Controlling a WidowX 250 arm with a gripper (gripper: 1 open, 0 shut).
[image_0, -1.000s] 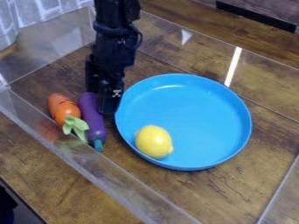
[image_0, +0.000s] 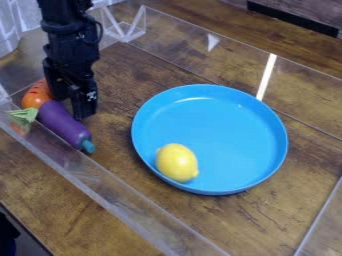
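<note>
My black gripper (image_0: 71, 90) hangs at the upper left, open, just behind a purple eggplant (image_0: 62, 124) and an orange carrot (image_0: 36, 96) with green leaves. The eggplant lies slanted, its teal stem end toward the plate; the carrot is partly hidden behind it. Whether the fingers touch either vegetable is unclear. A blue plate (image_0: 225, 125) on the right holds a yellow lemon (image_0: 177, 162) near its lower left rim.
A wooden surface (image_0: 187, 60) with clear see-through walls around it. The area behind the plate and below the eggplant is free.
My gripper has moved left. The carrot and eggplant have shifted left and toward the back, away from the plate. The plate and lemon have not moved.
</note>
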